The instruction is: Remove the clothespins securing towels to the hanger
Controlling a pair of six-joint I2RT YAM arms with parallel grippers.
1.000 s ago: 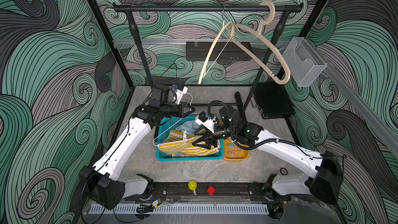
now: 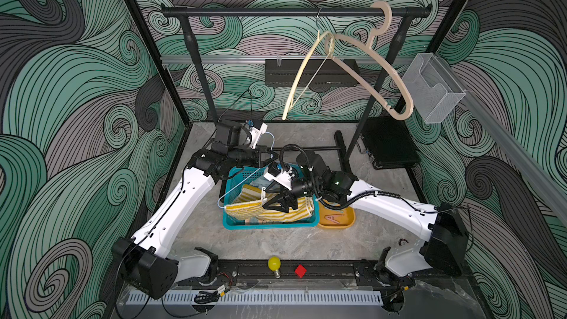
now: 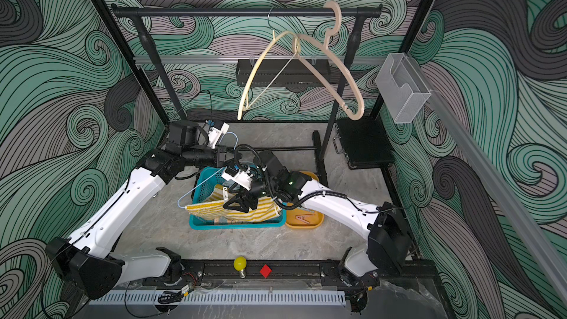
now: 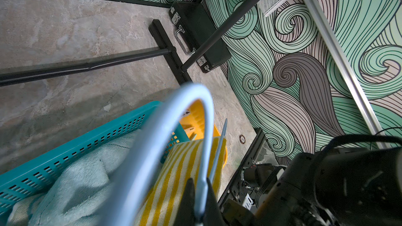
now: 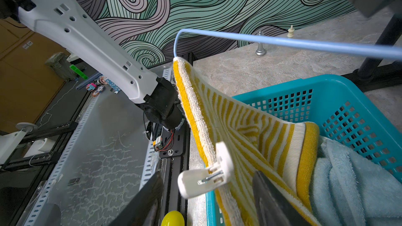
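My left gripper is shut on the light blue wire hanger (image 4: 155,138), holding it above the teal basket (image 4: 62,150). A yellow-and-white striped towel (image 5: 247,142) hangs from the hanger down into the basket, on a blue towel (image 5: 356,175). A white clothespin (image 5: 205,175) grips the striped towel's folded edge. My right gripper stands open just short of that clothespin, its fingers either side of it, out of focus at the bottom of the right wrist view.
An orange tray (image 2: 335,218) with clothespins sits right of the basket. Two empty hangers (image 3: 348,76) hang on the rail above. A black case (image 2: 389,141) lies at the back right. A yellow bulb (image 2: 274,263) is at the front edge.
My right gripper has moved left toward the clothespin on the striped towel. The left arm and hanger have stayed still.
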